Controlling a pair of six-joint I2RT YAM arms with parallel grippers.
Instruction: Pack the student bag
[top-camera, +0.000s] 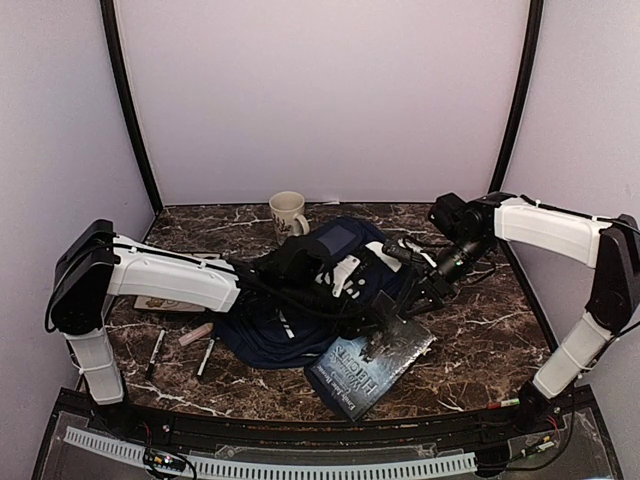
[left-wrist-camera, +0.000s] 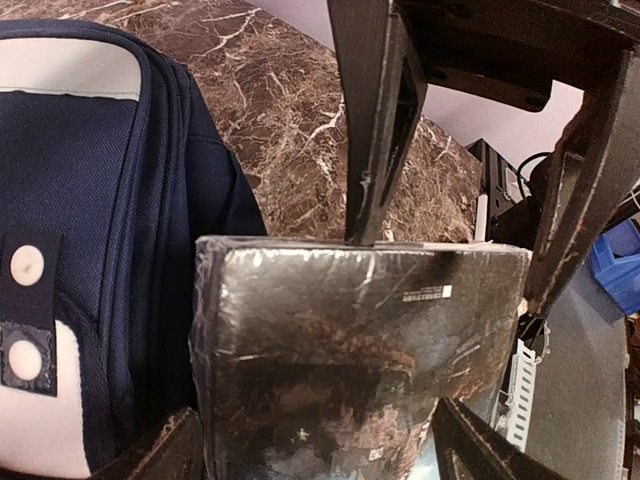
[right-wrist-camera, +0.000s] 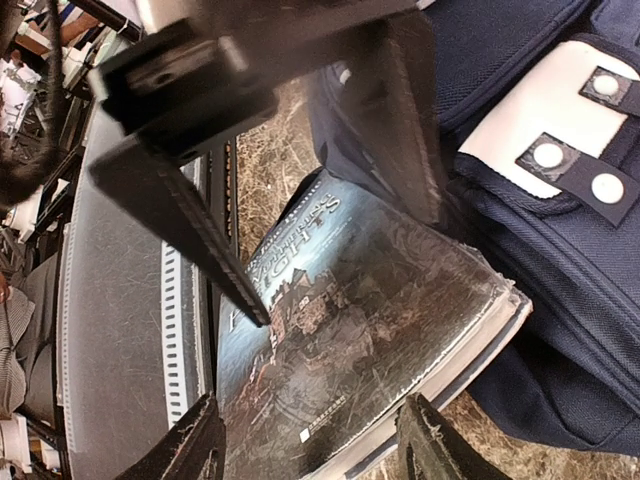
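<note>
A dark-covered book (top-camera: 365, 365) titled Heights is tilted at the front edge of the navy backpack (top-camera: 335, 240), with white patches and studs on its fabric. My right gripper (top-camera: 418, 305) is shut on the book near its right edge; the book cover (right-wrist-camera: 330, 330) fills the lower middle of the right wrist view. Over the book's upper left part, my left gripper (top-camera: 375, 330) stands open, its fingers (left-wrist-camera: 480, 445) straddling the book at the bottom of its wrist view. Whether those fingers touch the book I cannot tell. The left forearm hides part of the bag.
A mug (top-camera: 288, 214) stands behind the bag. On the left lie a patterned case (top-camera: 165, 303), partly under the left arm, a pink eraser (top-camera: 195, 334) and two pens, one a dark pen (top-camera: 207, 357). Bare marble table shows at the right and front left.
</note>
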